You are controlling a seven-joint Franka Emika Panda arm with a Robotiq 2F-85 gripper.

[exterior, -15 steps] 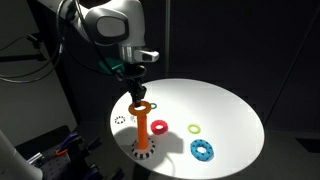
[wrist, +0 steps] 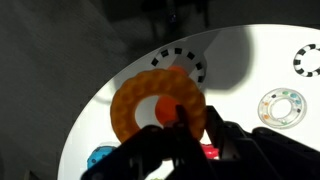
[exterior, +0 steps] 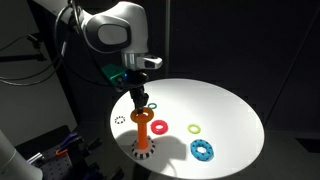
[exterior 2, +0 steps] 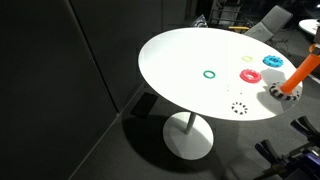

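An upright orange post [exterior: 142, 135] rises from a black-and-white checkered base [exterior: 143, 149] near the front left of the white round table. My gripper [exterior: 138, 106] is above it, shut on the edge of an orange ring [wrist: 125, 106]. In exterior view 1 the ring lies level with the top of the post. Through the ring's hole, the wrist view shows orange of the post off to one side and white tabletop. Whether the ring is around the post top or just over it, I cannot tell.
On the white table [exterior: 230, 125] lie a red ring [exterior: 160, 121], a yellow-green ring [exterior: 194, 129], a blue ring [exterior: 202, 157], a green ring [exterior 2: 209, 74] and a checkered ring [exterior 2: 239, 107]. The table's right side has clear room.
My gripper has come down with the orange ring, bringing it lower at the post's top. It also shifted slightly right in exterior view 1. The post stays in place.
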